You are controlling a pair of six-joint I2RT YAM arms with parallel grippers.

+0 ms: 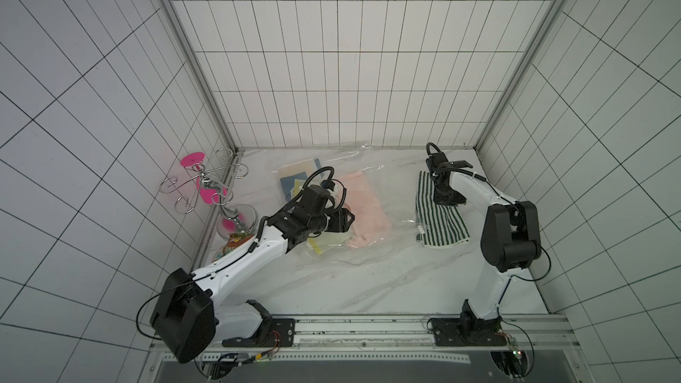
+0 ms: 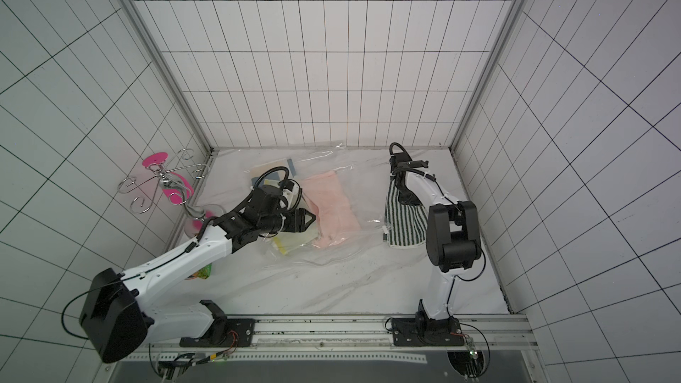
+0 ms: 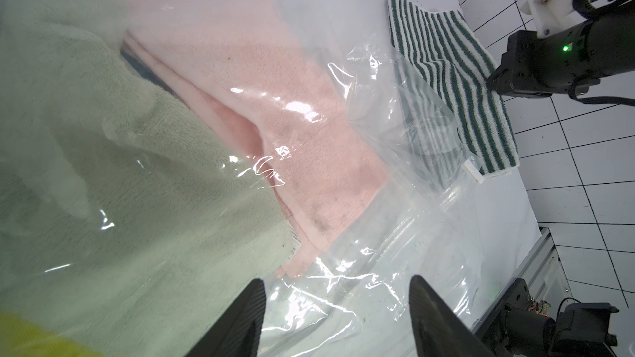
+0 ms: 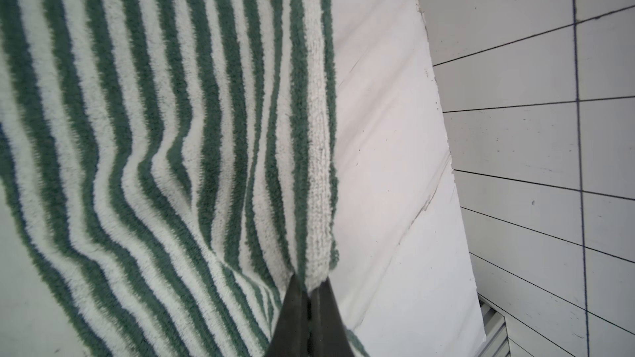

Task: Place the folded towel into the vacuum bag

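A green-and-white striped towel (image 1: 436, 223) lies at the right, its left part under the edge of the clear vacuum bag (image 3: 350, 297) in the left wrist view. My right gripper is shut on the towel, which bunches into folds at the fingertips. My left gripper stands open above the bag, with nothing between its fingers. Inside or under the clear plastic are a pink towel (image 3: 304, 165), a pale green towel (image 3: 145, 191) and a yellow piece (image 3: 33, 330).
A metal rack with pink discs (image 1: 193, 159) stands at the left, with other items beside it. Tiled walls border the table on three sides. The front middle of the table (image 1: 376, 280) is clear.
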